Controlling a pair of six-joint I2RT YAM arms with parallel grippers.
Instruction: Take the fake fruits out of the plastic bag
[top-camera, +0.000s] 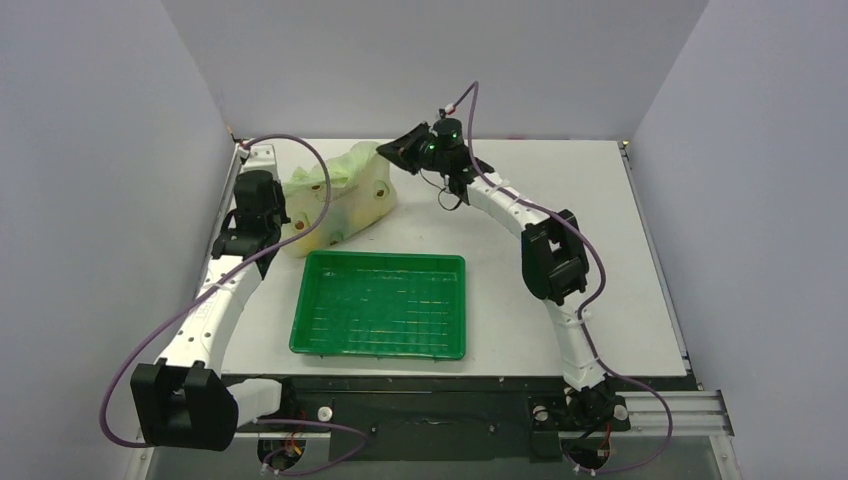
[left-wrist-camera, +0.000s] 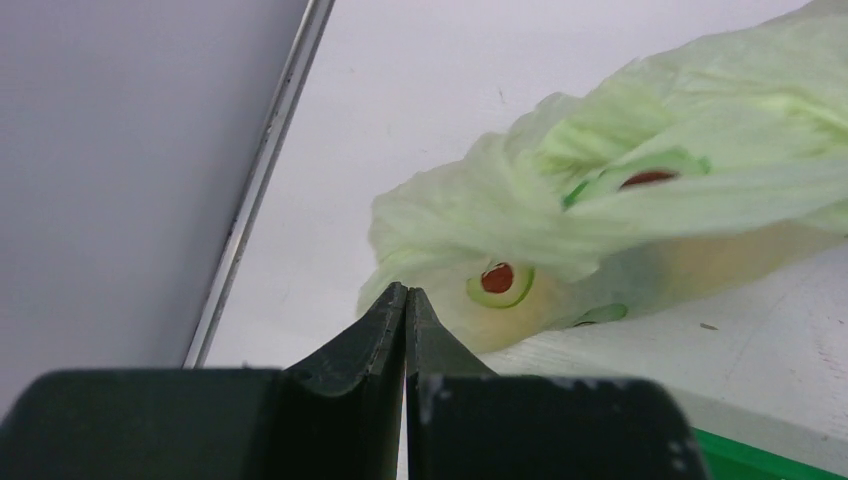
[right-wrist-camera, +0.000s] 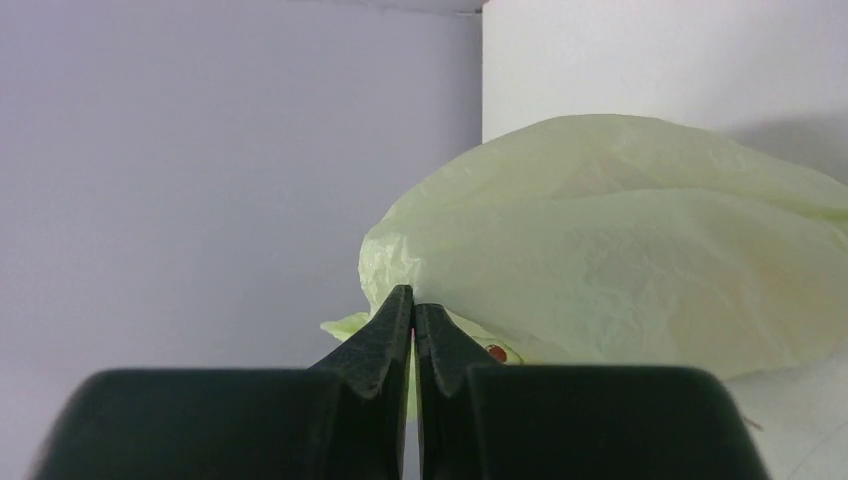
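The pale green plastic bag (top-camera: 350, 205) lies at the back left of the table, its right end pulled up. My right gripper is shut on the bag's raised edge; in the top view its tips meet the bag's right end. In the left wrist view my left gripper is shut with nothing between its fingers, and the bag (left-wrist-camera: 470, 215) spreads beyond them. The fruits show only as faint yellowish and orange shapes through the film; the bag's opening cannot be made out.
An empty green tray (top-camera: 380, 257) stands in front of the bag, close to it. Bare table (top-camera: 600, 250) stretches along the right side. Grey walls stand to the left, back and right.
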